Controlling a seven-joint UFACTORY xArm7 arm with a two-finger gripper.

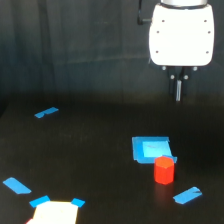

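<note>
A small red block [164, 170] stands on the black table, right of the middle. Just behind it lies a blue taped square [139, 149] with a lighter blue patch [156, 148] inside, and the block partly covers its near right corner. High above and beyond the block, at the upper right, hangs the white hand of the arm. A thin grey, rod-like tip points straight down from its gripper [179, 91], well clear of the table. At this size I cannot tell whether the fingers are parted, and no object shows at the tip.
At the bottom left is a bright white object [55, 213], cut off by the frame edge, with blue tape around it. Tape strips mark the left [17, 186], far left [46, 112] and right [187, 195]. The table's middle is bare; a dark curtain hangs behind.
</note>
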